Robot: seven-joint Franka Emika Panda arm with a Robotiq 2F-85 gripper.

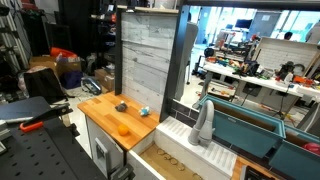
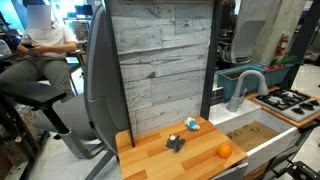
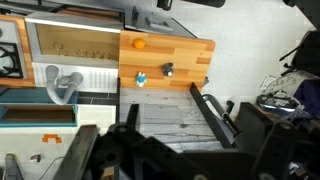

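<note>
On the wooden counter (image 2: 150,160) lie a round orange object (image 2: 224,150), a small blue-and-white item (image 2: 192,123) and a dark grey item (image 2: 176,142). From above, the wrist view shows the same orange object (image 3: 139,43), the blue-and-white item (image 3: 141,78) and the grey item (image 3: 168,69), all apart from each other. My gripper appears at the bottom of the wrist view, its dark fingers spread wide. It is open and holds nothing that I can see. Neither exterior view shows it clearly.
Beside the counter is a white sink basin with a wooden bottom. A grey faucet (image 1: 205,122) rises behind it. The whitewashed plank panel (image 2: 165,65) stands upright along the counter's back. A stove (image 2: 287,102) lies farther right.
</note>
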